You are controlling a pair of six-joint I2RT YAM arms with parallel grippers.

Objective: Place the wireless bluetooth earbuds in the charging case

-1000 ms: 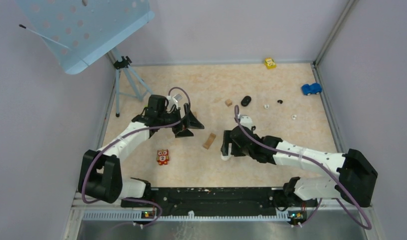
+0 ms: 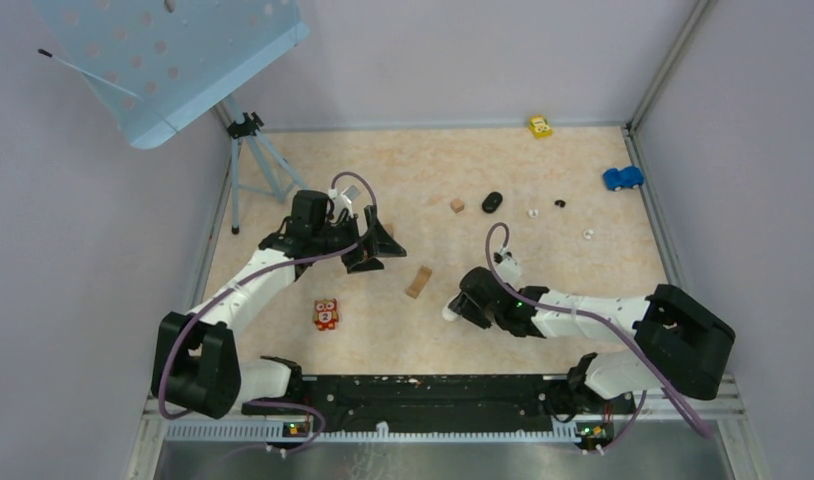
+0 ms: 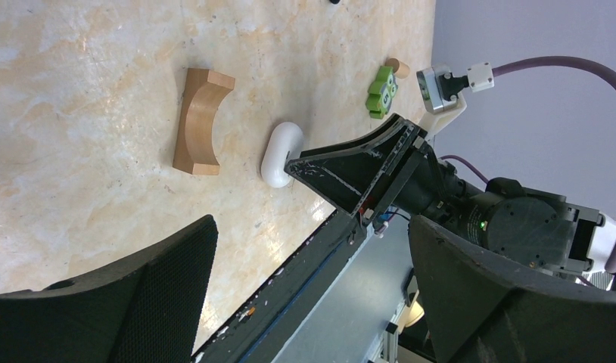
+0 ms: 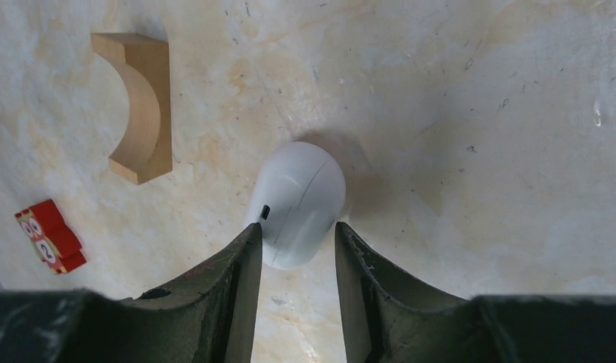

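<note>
The white rounded charging case (image 2: pixel 449 314) lies on the table near its front edge. In the right wrist view, the fingers of my right gripper stand part open, one on each side of the near end of the case (image 4: pixel 301 189); whether both touch it I cannot tell. The left wrist view also shows the case (image 3: pixel 278 155) with the right fingers over its side. Two small white pieces, apparently earbuds, lie farther back: one (image 2: pixel 533 213) near the middle, another (image 2: pixel 588 234) to its right. My left gripper (image 2: pixel 394 261) is open and empty above the left half.
An arched wooden block (image 2: pixel 418 282) lies just left of the case. Beyond are a black rounded object (image 2: pixel 492 202), small black pieces (image 2: pixel 560 203) and a wooden cube (image 2: pixel 457 205). A red owl block (image 2: pixel 325 314) sits at left, a blue toy car (image 2: pixel 623 178) far right.
The right gripper has turned over the case, and its fingers have drawn closer together. Its forearm has shifted a little left. The left arm has hardly moved; the case looks unmoved.
</note>
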